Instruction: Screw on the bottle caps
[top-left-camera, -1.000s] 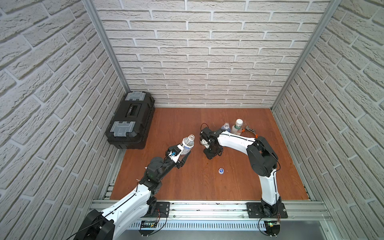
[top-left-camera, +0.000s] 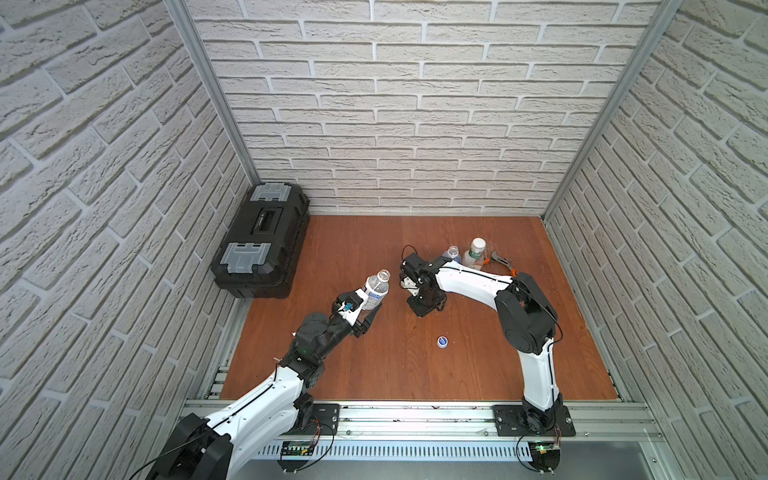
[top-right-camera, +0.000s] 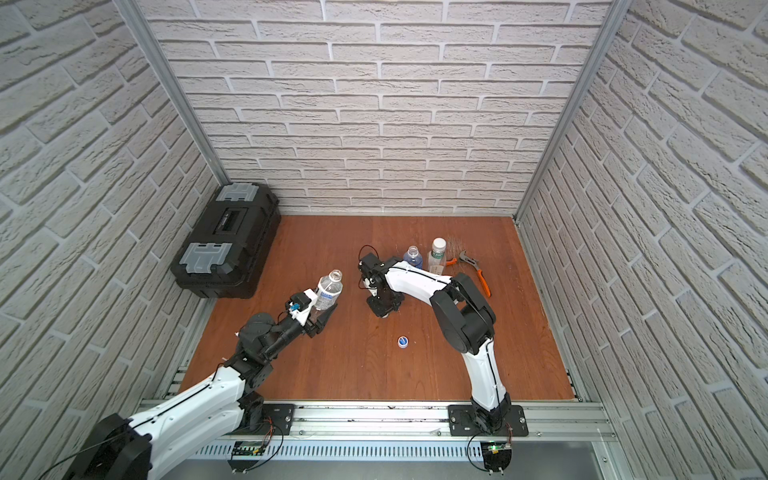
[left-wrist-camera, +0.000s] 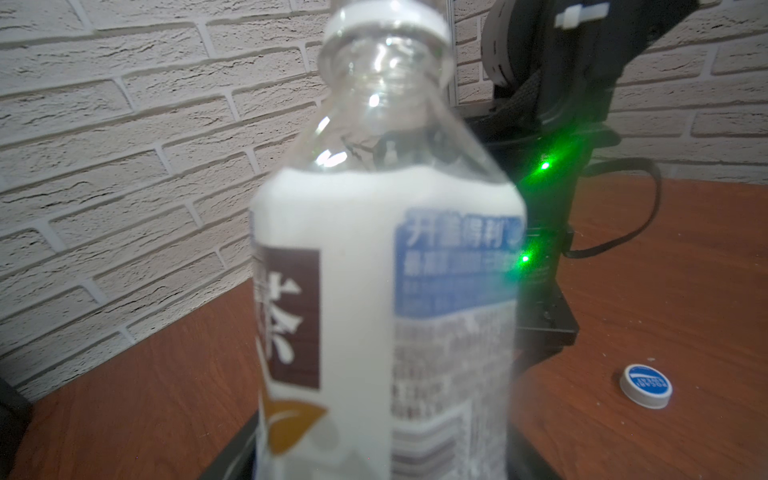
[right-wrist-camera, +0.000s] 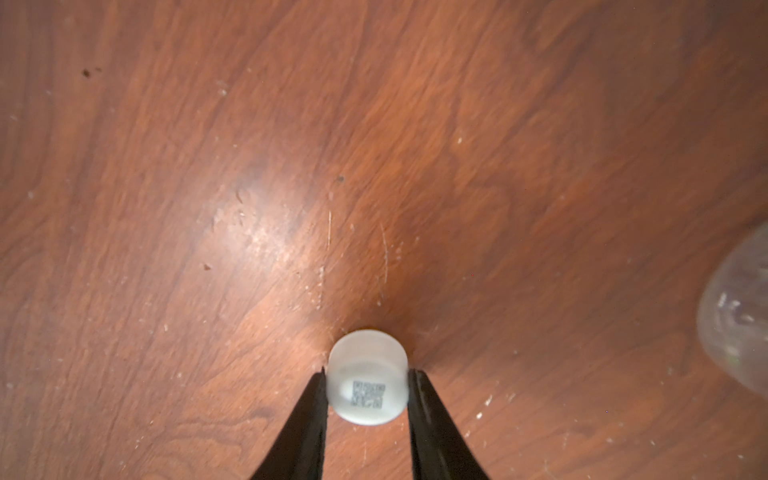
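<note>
An uncapped clear bottle with a white label (left-wrist-camera: 352, 320) stands close in front of my left wrist camera. In the top left view my left gripper (top-left-camera: 369, 313) is around its lower body, one finger on each side; whether the pads press on it is hidden. My right gripper points down at the table, shut on a white cap (right-wrist-camera: 368, 364) with a small square code on top. Another cap, blue and white (top-left-camera: 442, 341), lies loose on the wood in front of the right gripper.
Behind the right arm stand an uncapped bottle (top-right-camera: 413, 257) and a white-capped bottle (top-right-camera: 437, 256). Orange-handled pliers (top-right-camera: 477, 272) lie right of them. A black toolbox (top-left-camera: 262, 240) fills the back left; the front middle is mostly clear.
Hardly anything differs: both arms and the bottle hold nearly the same places, and the loose blue and white cap lies where it was.
</note>
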